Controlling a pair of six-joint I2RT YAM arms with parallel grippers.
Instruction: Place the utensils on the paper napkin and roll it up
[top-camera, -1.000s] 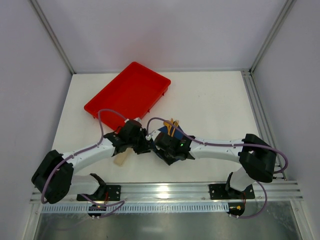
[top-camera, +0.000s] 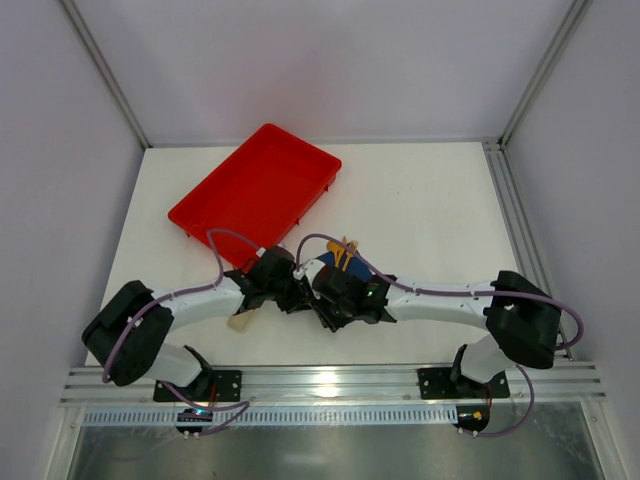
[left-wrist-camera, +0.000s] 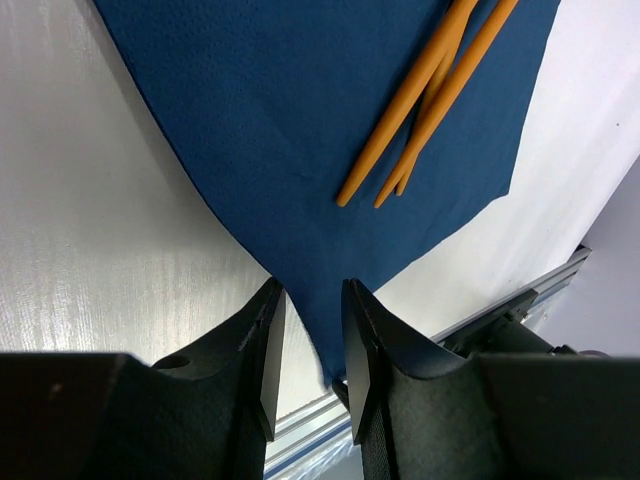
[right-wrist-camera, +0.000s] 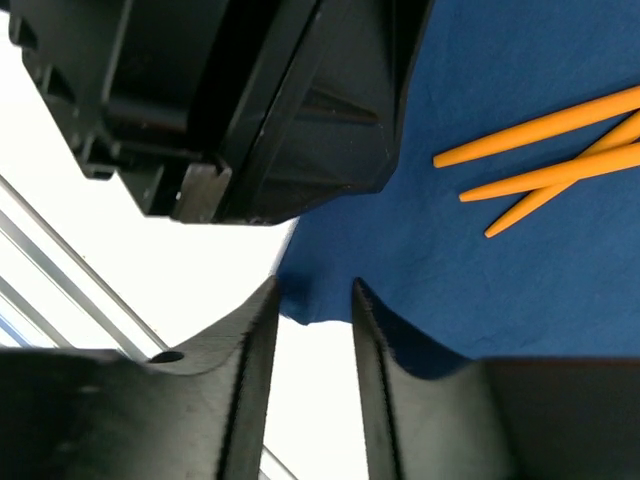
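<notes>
The dark blue napkin (left-wrist-camera: 260, 110) lies spread on the white table, one corner pointing to the table's front. Orange wooden utensils (top-camera: 340, 252) rest on it, their slim handles (left-wrist-camera: 420, 100) partly crossing. Around the napkin's near corner stand the separated fingers of my left gripper, which is open. My right gripper is also at this corner; a gap shows between its fingers, with the corner's tip behind the gap. In the top view the two grippers are side by side and hide much of the napkin.
A large red bin (top-camera: 255, 185) stands at the back left, close behind my left arm. A pale tan piece (top-camera: 241, 319) lies partly under that arm. The table's right and back right (top-camera: 420, 200) are clear. The front metal rail (top-camera: 330, 377) is near both grippers.
My left gripper has come slightly right and toward the front, now close against the right one. The right gripper has shifted a little toward the front. The utensils have stayed put.
</notes>
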